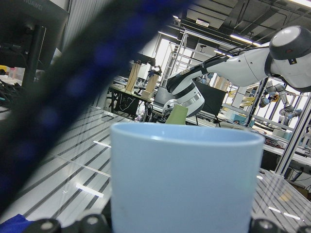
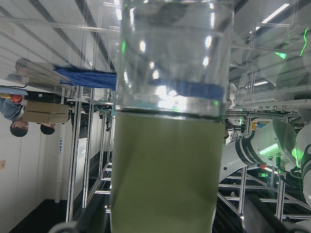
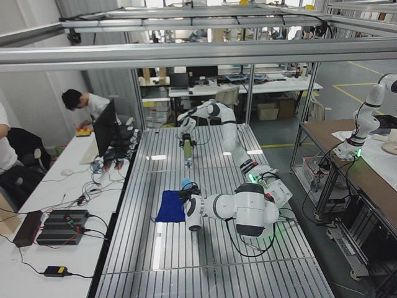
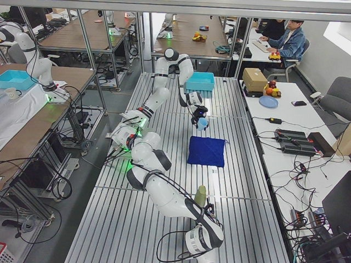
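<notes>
A light blue cup (image 4: 202, 124) is at my left gripper (image 4: 198, 114), held up over the table beside a dark blue cloth (image 4: 206, 152); it fills the lower middle of the left wrist view, between the fingers. At the far end in the camera left view, my right gripper (image 3: 187, 143) has a green bottle (image 3: 188, 154) with a clear end, which fills the middle of the right wrist view; its fingers are mostly hidden there, and it appears shut on the bottle.
A light blue bin (image 4: 200, 82) sits at the table's end behind the left arm. The slatted table (image 3: 142, 261) is largely clear around the cloth. White desks with cables, monitors and power boxes (image 3: 62, 226) run along one side.
</notes>
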